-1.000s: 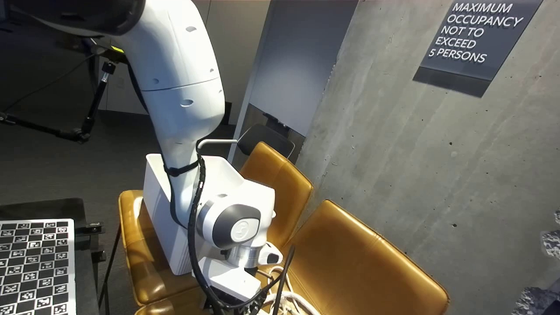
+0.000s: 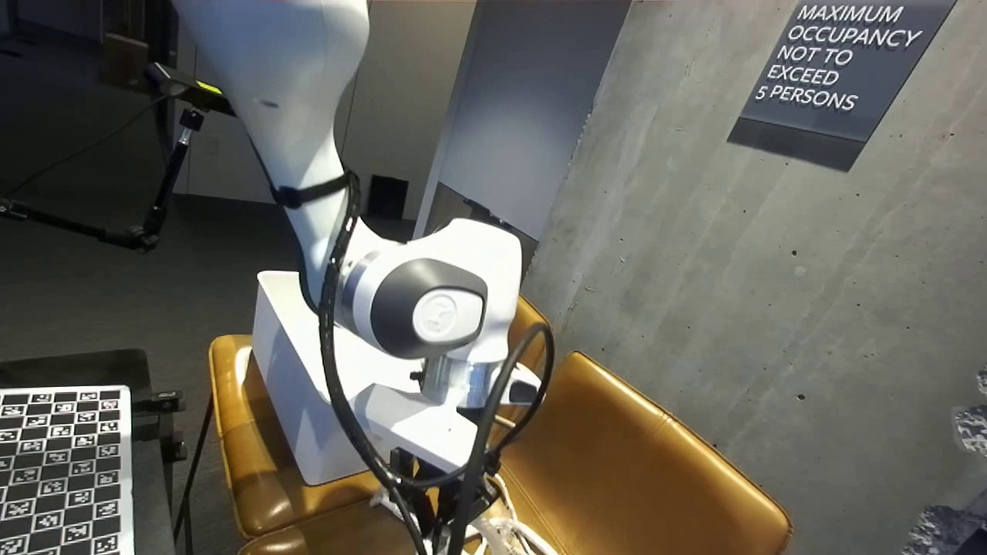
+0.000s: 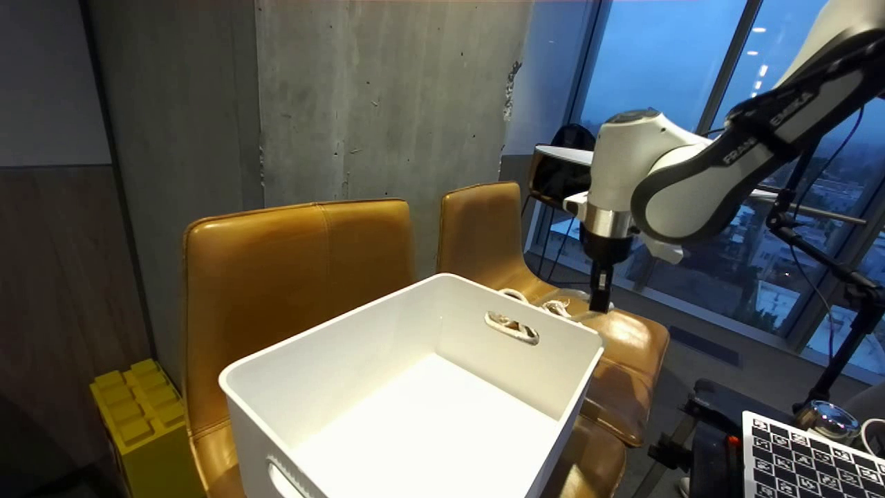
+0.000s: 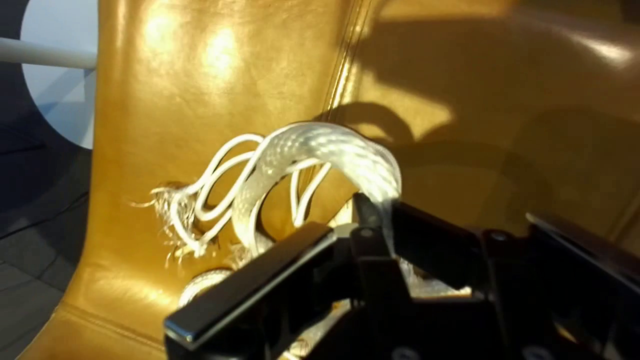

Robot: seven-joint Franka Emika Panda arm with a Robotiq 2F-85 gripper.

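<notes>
A broad, pale braided rope [image 4: 324, 141] arches up from the tan chair seat and runs to my gripper, whose dark fingers are shut on it in the wrist view. Thinner white cords [image 4: 225, 180] with frayed ends loop beside it, near or on the leather. In exterior view 2 my gripper [image 3: 599, 300] points down above the far chair, just beyond the white bin; rope [image 3: 556, 308] shows below and left of it. From exterior view 1, cables and the hand partly cover my gripper [image 2: 444, 523], with rope [image 2: 513, 535] at the bottom edge.
An open white bin [image 3: 332, 328] stands on the neighbouring chair, its visible floor bare. Tan chair backs [image 2: 638, 462] rise beside the concrete wall. A table with a checkered board [image 2: 65, 462] stands at the left in exterior view 1. A yellow block [image 3: 145, 415] sits left of the bin.
In exterior view 1, the arm's hand has risen and moved slightly right. It now covers more of the bin and the chair back behind it.
</notes>
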